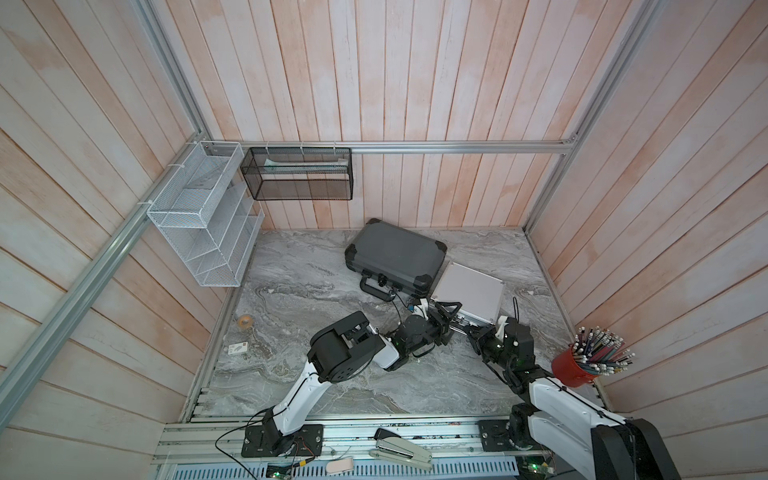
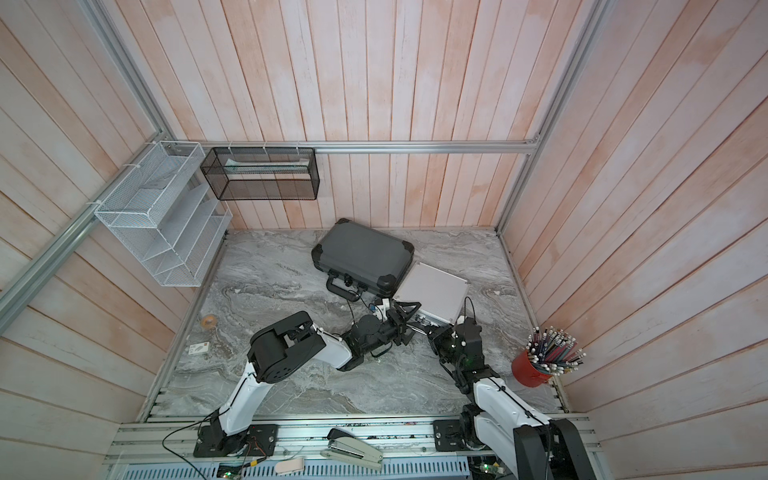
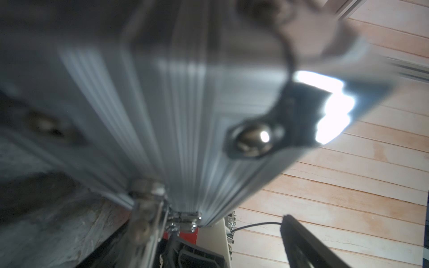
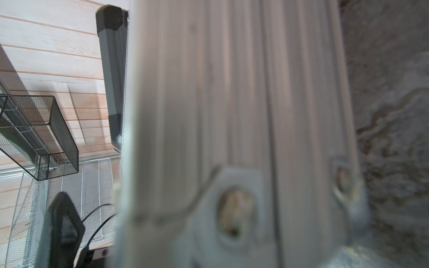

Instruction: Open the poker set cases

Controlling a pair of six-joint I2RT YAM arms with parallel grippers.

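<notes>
The closed silver case lies on the marble table, just right of the closed black case. Both grippers are at the silver case's front edge: my left gripper at its left part, my right gripper near its right part. In the left wrist view the aluminium side fills the upper frame, with a latch between open fingers. The right wrist view shows the blurred case edge very close; my right gripper is shut on something at that edge, though its fingertips are hard to see.
A red cup of pens stands at the right. White wire shelves and a black wire basket hang on the walls. The table's left part is mostly clear, apart from small items.
</notes>
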